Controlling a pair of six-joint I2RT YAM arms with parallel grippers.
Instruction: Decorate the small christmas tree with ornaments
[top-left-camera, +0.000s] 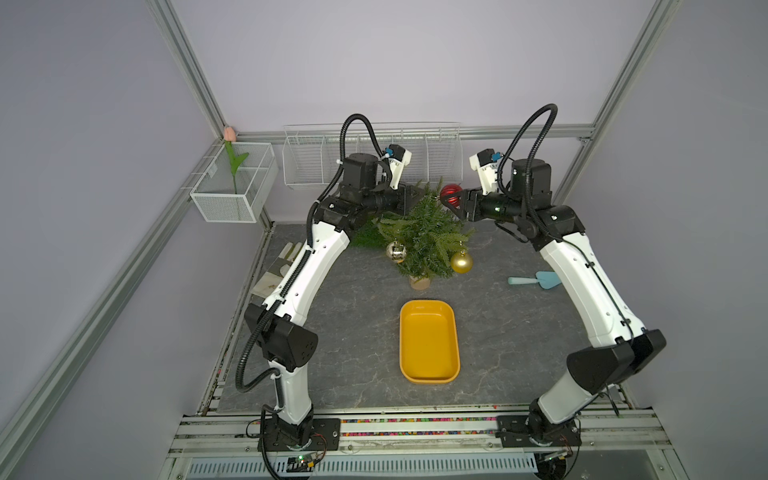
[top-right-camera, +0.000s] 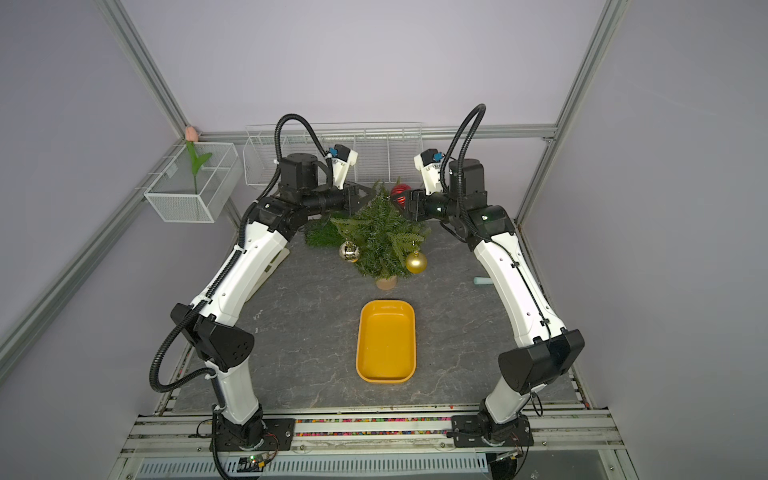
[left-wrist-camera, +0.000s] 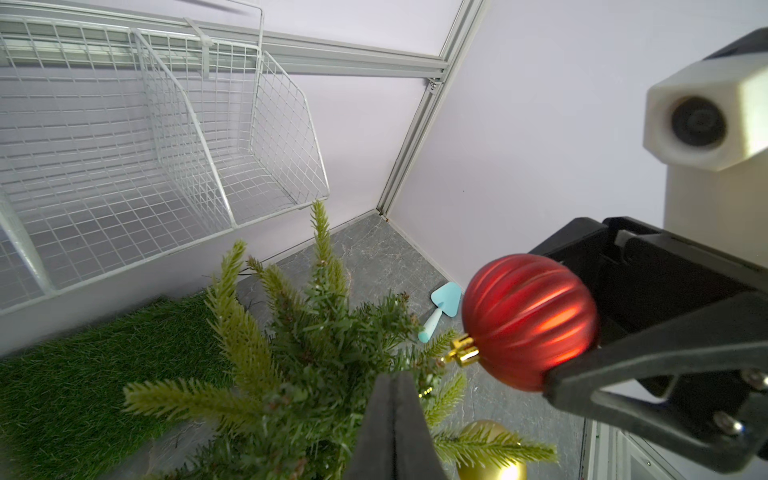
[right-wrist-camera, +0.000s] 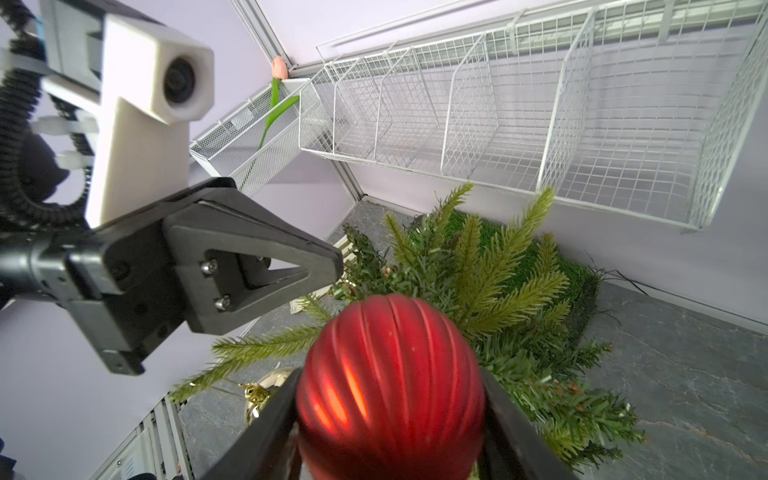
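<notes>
The small Christmas tree (top-left-camera: 429, 234) stands upright in the middle of the table. On its front left side hangs a silver ornament (top-left-camera: 396, 251), and on its front right a gold ornament (top-left-camera: 461, 261). A red ribbed ornament (left-wrist-camera: 529, 321) is in my right gripper, which is shut on it beside the tree's upper right. Its gold cap points toward the tree in the left wrist view; the thread is hard to make out. My left gripper is shut at the tree's upper left, with nothing showing between its fingers.
An empty yellow tray (top-left-camera: 429, 341) lies in front of the tree. At the right is a light blue trowel (top-left-camera: 537, 280). Behind the tree are a grass mat (left-wrist-camera: 112, 376) and a wire basket (top-left-camera: 372, 156). The front table is clear on both sides of the tray.
</notes>
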